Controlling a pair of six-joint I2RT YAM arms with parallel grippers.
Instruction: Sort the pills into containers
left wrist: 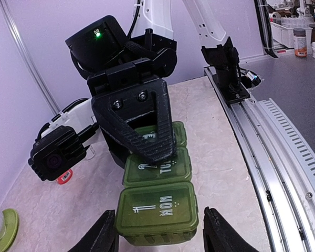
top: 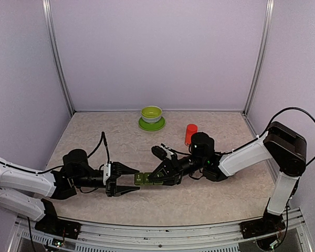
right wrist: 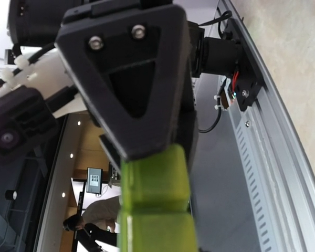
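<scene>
A green weekly pill organizer (top: 140, 178) is held in the air over the table's front middle, with my right gripper (top: 158, 178) shut on it. In the left wrist view its MON lid (left wrist: 156, 210) faces the camera, with a TUE lid (left wrist: 158, 167) behind it. In the right wrist view green compartments (right wrist: 155, 228) extend from the fingers. My left gripper (top: 138, 180) is open, its fingertips just at the MON end, one on either side in the left wrist view.
A green bowl (top: 151, 112) on a green plate (top: 151, 126) stands at the back middle. A red cylinder (top: 191, 131) stands right of it, behind the right arm. The table (top: 105, 136) is otherwise mostly clear.
</scene>
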